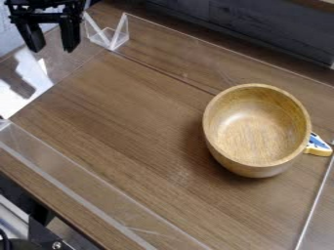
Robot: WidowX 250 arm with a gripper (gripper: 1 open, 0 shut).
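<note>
My black gripper (51,38) hangs at the upper left corner, over the pale, shiny left part of the work surface, its two fingers spread apart with nothing visible between them. A wooden bowl (256,137) stands upright on the right side of the wooden table. A small blue and white item (317,146) sticks out from behind the bowl's right side; what it is, I cannot tell.
A clear angular stand (111,32) is just right of the gripper. The middle of the table is bare. Clear strips run along the left and front edge, and a dark panel (261,24) borders the back.
</note>
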